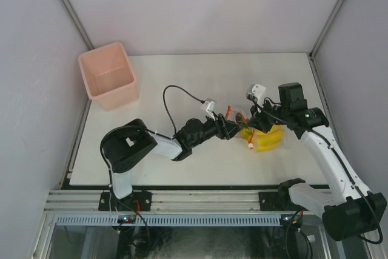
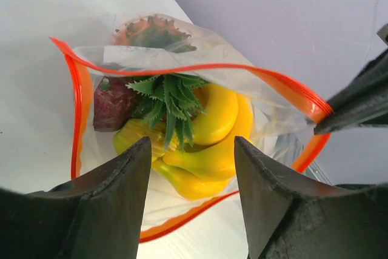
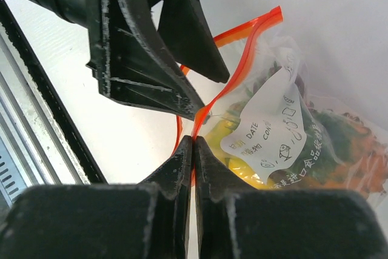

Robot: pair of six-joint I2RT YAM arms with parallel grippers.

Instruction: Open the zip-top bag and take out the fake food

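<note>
The zip top bag point(image 1: 267, 139) lies on the table, its orange-red rim standing open in the left wrist view. Inside are a green spiky top point(image 2: 167, 104), bananas point(image 2: 218, 156), a dark red item point(image 2: 112, 104) and a ridged yellow piece point(image 2: 136, 137). My left gripper is open at the bag's mouth, nothing between its fingertips. My right gripper is shut on the bag's orange rim, with the left gripper's dark fingers just above it in the right wrist view.
An empty pink bin point(image 1: 108, 76) stands at the back left. The table point(image 1: 170, 71) is clear around the arms. Walls rise at the sides and back.
</note>
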